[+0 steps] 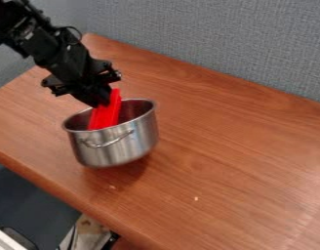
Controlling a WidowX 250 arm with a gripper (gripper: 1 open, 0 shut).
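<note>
A steel pot (pixel 117 145) with a wire handle is tilted and raised off the wooden table (pixel 228 146), left of the middle. A red block (pixel 105 115) is upright inside it, its top part showing above the rim. My black gripper (pixel 100 90) is at the block's top, over the pot's back left; its fingers are mostly hidden, and whether they are closed on the block is unclear.
The right and back of the table are clear. A grey wall panel runs along the back. The table's left front edge is close to the pot, with dark floor and some clutter below it.
</note>
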